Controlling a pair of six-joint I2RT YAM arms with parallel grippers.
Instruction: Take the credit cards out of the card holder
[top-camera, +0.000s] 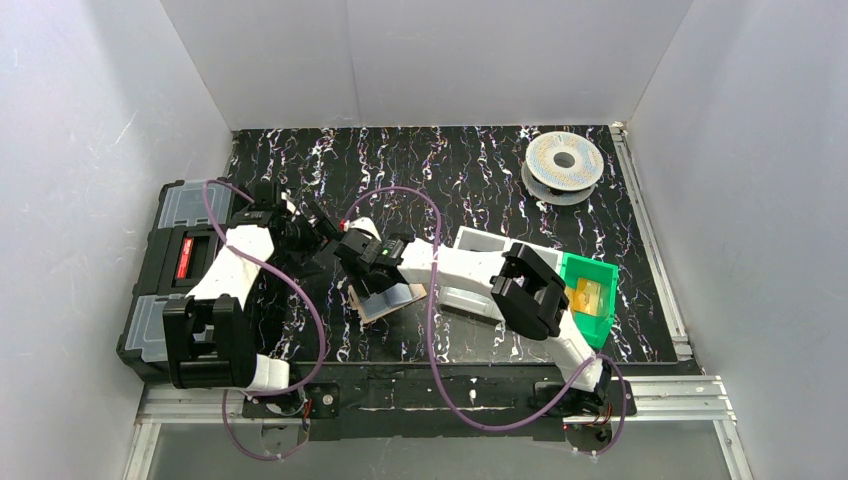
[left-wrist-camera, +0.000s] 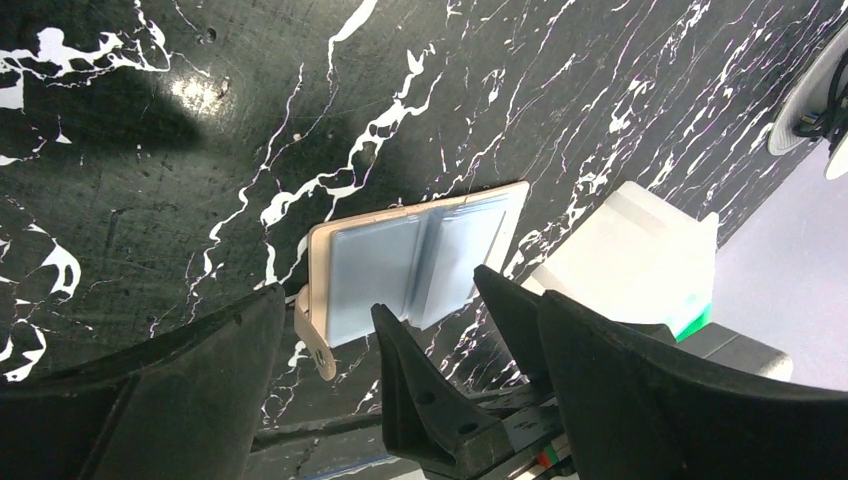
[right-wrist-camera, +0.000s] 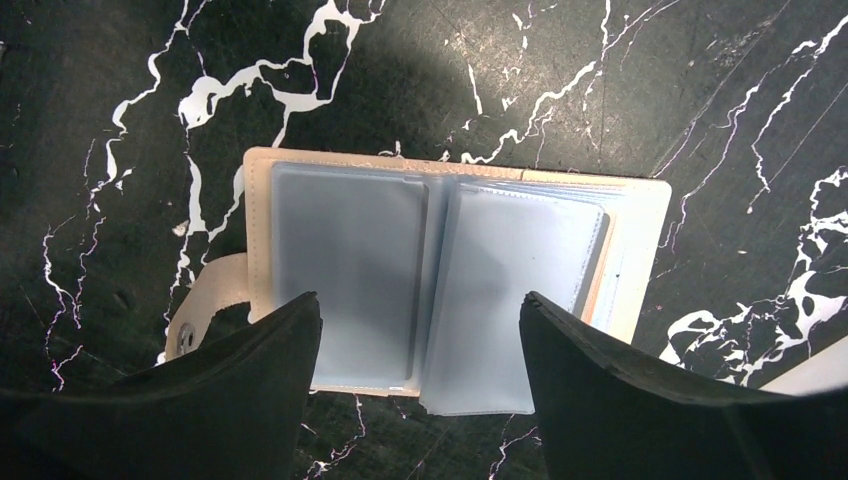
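Note:
An open card holder (right-wrist-camera: 348, 275) with a tan edge and translucent blue-grey sleeves lies flat on the dark marbled table. Its strap with a metal snap (right-wrist-camera: 205, 300) sticks out at one side. In the right wrist view my right gripper is open above the holder, nothing between its fingers. The left wrist view shows the same holder (left-wrist-camera: 372, 270) partly behind the right gripper's fingers. My left gripper is open too, its fingers wide apart, and in the top view its arm (top-camera: 300, 240) stands left of the holder. Whether cards sit in the sleeves is hard to tell.
A white compartment tray (top-camera: 470, 303) stands right of the holder, partly under the right arm, with a green bin (top-camera: 598, 325) beyond it. A black toolbox (top-camera: 150, 270) lines the left side, and a white spool (top-camera: 564, 160) stands at the back right. The back middle of the table is clear.

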